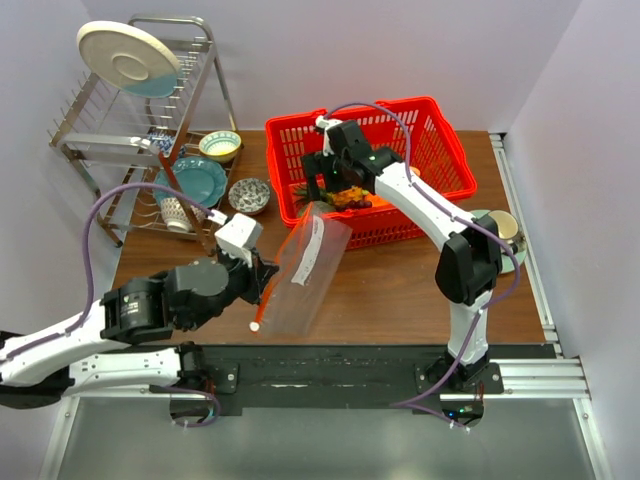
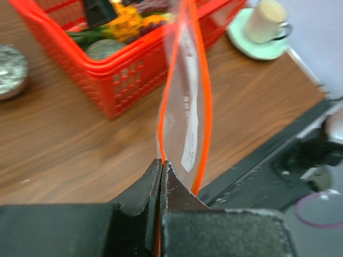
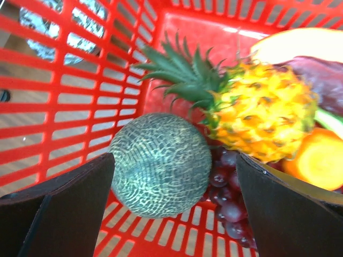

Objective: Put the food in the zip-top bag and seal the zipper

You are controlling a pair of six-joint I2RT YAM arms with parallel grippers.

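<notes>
A clear zip bag [image 1: 310,280] with an orange zipper hangs upright from my left gripper, which is shut on its edge. My right gripper [image 1: 320,170] is over the red basket, open, with nothing held. Beneath it in the right wrist view lie a pineapple [image 3: 262,112], a green netted melon [image 3: 158,163], red grapes [image 3: 233,209], an orange carrot piece [image 3: 321,155], a pale yellow curved food [image 3: 289,43] and a purple item [image 3: 316,75].
The red basket [image 1: 440,160] stands at the back. A dish rack [image 1: 120,140] and patterned bowl [image 1: 250,196] are at left, a cup on a saucer [image 1: 505,230] at right. The front middle of the table is bare.
</notes>
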